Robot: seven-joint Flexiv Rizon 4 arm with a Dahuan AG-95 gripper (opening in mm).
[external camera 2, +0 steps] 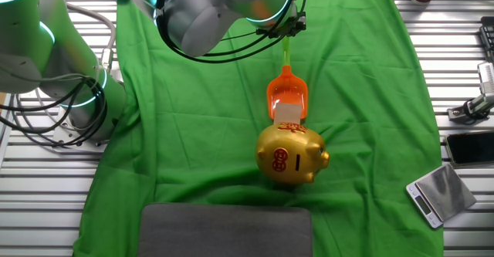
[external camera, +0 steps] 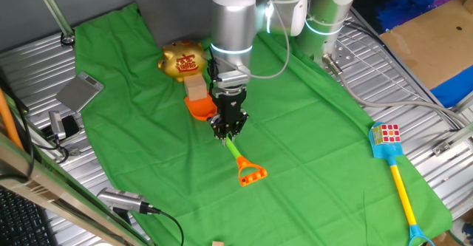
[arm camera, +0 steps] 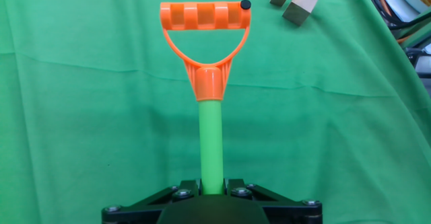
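Observation:
A toy shovel lies on the green cloth, with an orange D-shaped handle (arm camera: 205, 17), a green shaft (arm camera: 211, 140) and an orange scoop (external camera 2: 287, 88). My gripper (external camera: 228, 135) points down at the shaft, partway between handle and scoop. In the wrist view its two black fingers (arm camera: 237, 189) stand close against both sides of the shaft, shut on it. A wooden block (external camera: 196, 88) sits at the scoop's far end, right by the gold piggy bank (external camera: 182, 60). The fingertips' undersides are hidden.
A blue-and-yellow shovel (external camera: 400, 187) with a puzzle cube (external camera: 386, 134) on its blade lies at the right. Two small wooden blocks (arm camera: 300, 7) rest beyond the orange handle. A dark grey mat (external camera 2: 225, 231) lies behind the piggy bank. Cloth right of the gripper is clear.

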